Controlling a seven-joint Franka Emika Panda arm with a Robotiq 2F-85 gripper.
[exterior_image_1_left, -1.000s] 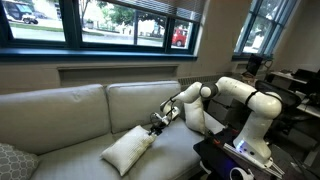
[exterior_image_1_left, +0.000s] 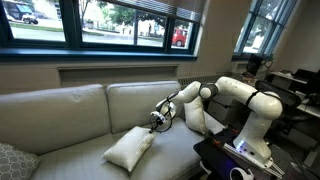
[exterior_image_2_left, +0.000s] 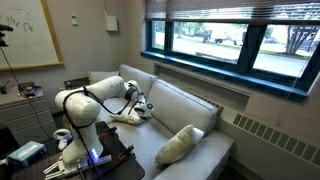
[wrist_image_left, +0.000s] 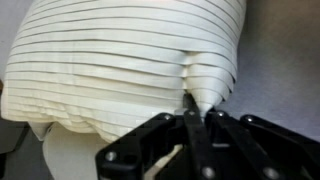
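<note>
A cream pillow with pleated stripes (wrist_image_left: 130, 60) fills most of the wrist view. My gripper is shut on a pinched fold at its edge, and the cloth bunches up between the fingertips. In the first exterior view the same pillow (exterior_image_1_left: 128, 148) lies tilted on the grey couch seat, with the gripper (exterior_image_1_left: 156, 126) at its upper right corner. From the second exterior view, the arm and gripper (exterior_image_2_left: 146, 112) hide part of the pillow (exterior_image_2_left: 124, 115) behind them.
The grey couch (exterior_image_1_left: 60, 110) runs along the wall under the windows. Another pillow (exterior_image_1_left: 194, 117) leans at its right, partly behind the arm, and a patterned one (exterior_image_1_left: 16, 162) sits at the far left. Bare seat lies between the pillows.
The gripper and the pillow's held corner have shifted very slightly. Otherwise the pillow lies much as before.
</note>
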